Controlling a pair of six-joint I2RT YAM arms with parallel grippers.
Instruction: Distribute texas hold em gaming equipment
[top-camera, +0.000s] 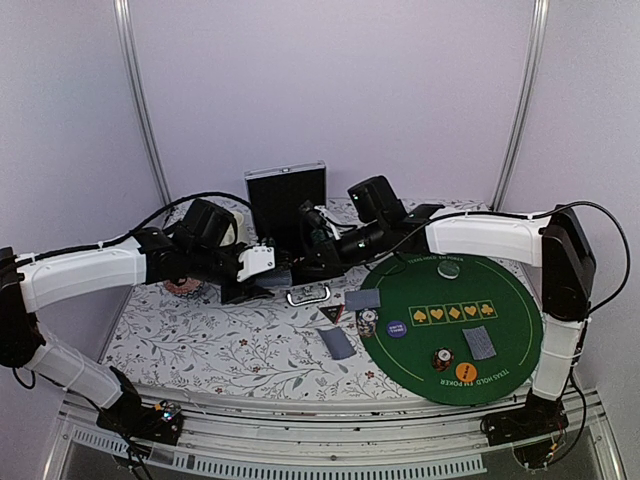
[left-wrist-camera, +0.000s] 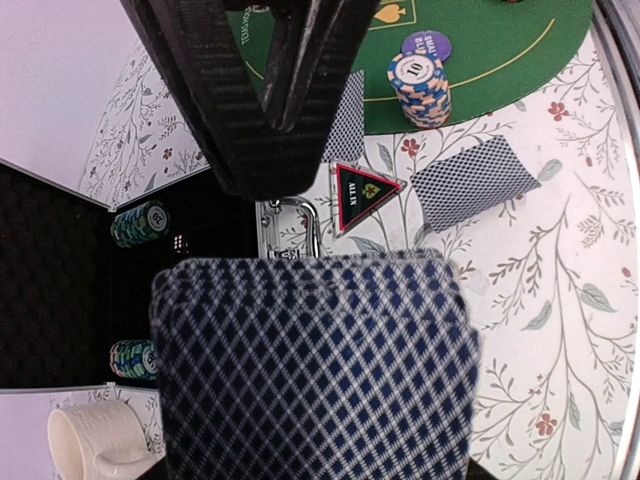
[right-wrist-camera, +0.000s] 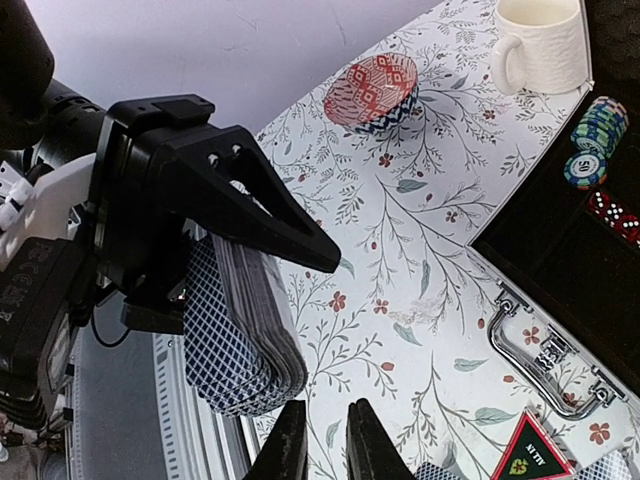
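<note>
A blue-checked deck of cards sits in my left gripper, held between its fingers at centre-left of the right wrist view. My right gripper is just right of and above the deck; its narrow fingertips look shut, with nothing clearly visible between them. A loose card shows left of the green poker mat; another card is by the mat's upper-left edge. Chip stacks, the small blind button and cards lie on the mat. The all-in triangle is beside the case handle.
The open chip case stands at the back centre with chips inside. A white mug and red bowl are at the left. The front-left cloth is clear. Both arms are close together over the centre.
</note>
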